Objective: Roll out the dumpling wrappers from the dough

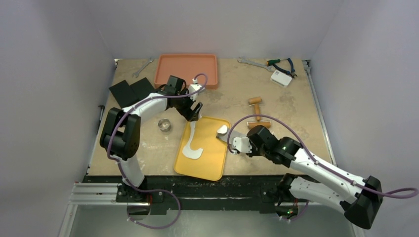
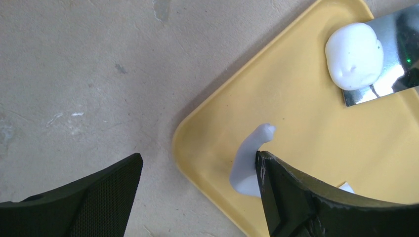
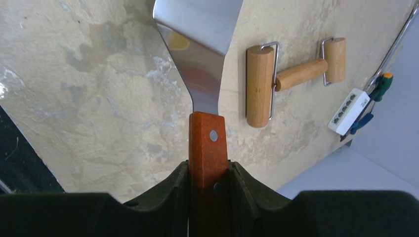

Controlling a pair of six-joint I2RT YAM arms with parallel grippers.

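Observation:
A yellow tray (image 1: 207,158) holds a long white hooked dough strip (image 1: 191,152); its thin upper end (image 2: 245,168) is under my left gripper, which stands open at the tray's far-left corner. A white dough lump (image 2: 353,56) lies by the steel blade of a scraper (image 2: 402,74), at the tray's right side. My right gripper is shut on the scraper's wooden handle (image 3: 207,138), low over the table to the tray's right.
Wooden rollers (image 3: 259,86) lie right of the tray, behind the scraper. A metal cup (image 1: 164,125) stands to the left. A pink tray (image 1: 186,64), dark boards (image 1: 121,94), wrenches and pliers (image 1: 281,66) are at the back.

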